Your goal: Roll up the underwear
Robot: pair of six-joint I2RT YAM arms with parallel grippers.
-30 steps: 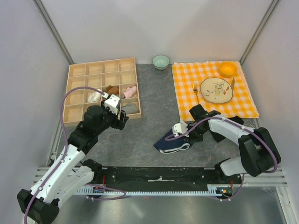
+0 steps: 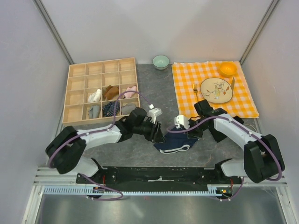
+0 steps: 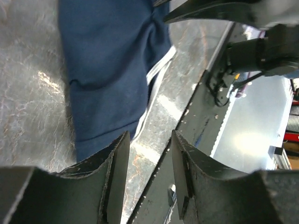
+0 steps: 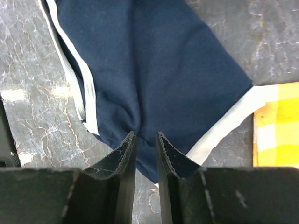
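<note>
The navy underwear with white bands (image 2: 173,142) lies spread on the grey table. My left gripper is over its front-left end, with a bit of the cloth's white edge visible between the fingertips; in the top view (image 2: 156,137) it points down beside the cloth. My right gripper is above the cloth (image 4: 182,74), its fingertips slightly apart over a fold, with nothing clearly held. In the top view the right gripper (image 2: 189,130) covers part of the cloth's right side.
A divided wooden organizer (image 2: 74,84) with folded items is at back left. An orange checked mat (image 2: 184,74) with plate (image 2: 216,90), fork and bowl is at back right. A dark item (image 2: 217,135) lies under the right arm. A green bowl (image 2: 160,61) stands at the back.
My left arm has swung from beside the organizer rightward and forward to the underwear. The right arm has shifted slightly.
</note>
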